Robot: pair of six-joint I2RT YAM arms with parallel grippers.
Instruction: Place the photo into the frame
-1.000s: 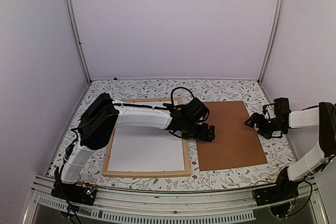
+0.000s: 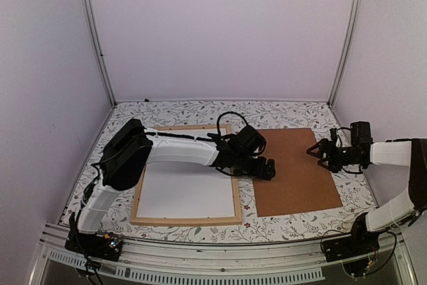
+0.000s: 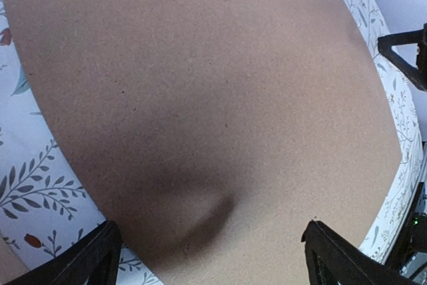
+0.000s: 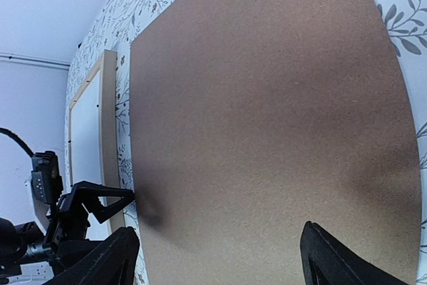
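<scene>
A light wooden frame (image 2: 187,221) with a plain white inside lies left of centre in the top view, partly hidden by my left arm. To its right rests a flat brown board (image 2: 293,195). No printed picture shows, and whether this board is the photo's back cannot be told. At the board's left edge my left gripper (image 2: 269,169) stands open, its fingers (image 3: 93,258) spread wide over that edge. My right gripper (image 2: 319,157) is open at the opposite edge, with its fingers (image 4: 320,251) apart. Neither has anything clamped.
A leaf-patterned white cloth (image 2: 280,109) covers the table, with free strips behind and in front of the board. Pale walls (image 2: 220,31) close off the back and both sides. A metal rail (image 2: 220,273) runs along the front.
My right gripper's fingers have spread from a nearly closed stance. The brown board has shifted slightly to the right, its gap from the wooden frame a little wider. My left arm barely differs.
</scene>
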